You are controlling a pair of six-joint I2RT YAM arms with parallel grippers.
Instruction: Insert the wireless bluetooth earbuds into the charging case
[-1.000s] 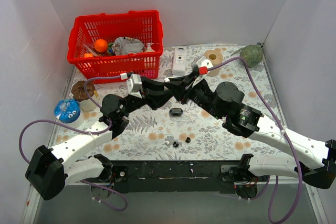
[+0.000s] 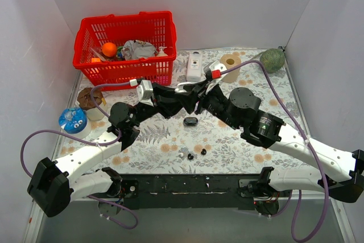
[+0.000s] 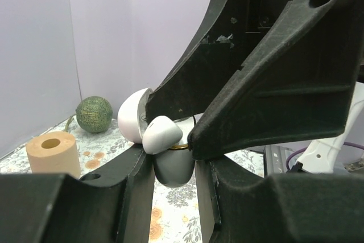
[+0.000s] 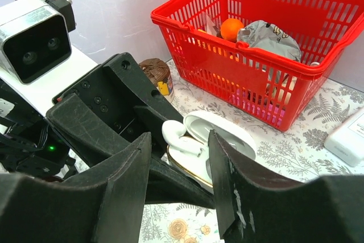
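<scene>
My left gripper is shut on the white charging case (image 3: 173,170), held above the table with its rounded lid (image 3: 134,116) raised. A white earbud (image 4: 174,131) sits at the case's opening, its bulb end sticking out; how deep it is seated cannot be told. Around this earbud stand the parted fingers of my right gripper, with a gap visible on the bulb's left side. One right finger (image 4: 220,169) covers part of the case. From above, both grippers meet over the table and hide most of the case (image 2: 181,89).
Below on the patterned table lie a black case (image 2: 190,122), two small black earbuds (image 2: 203,152) and a small white piece (image 2: 181,155). Behind stand a red basket (image 2: 125,72), a white box (image 2: 194,67), a paper roll (image 2: 230,61) and a melon (image 2: 272,60).
The right gripper has shifted slightly and its fingers are farther apart, so more of the white case shows between the grippers from above. The left arm has stayed still.
</scene>
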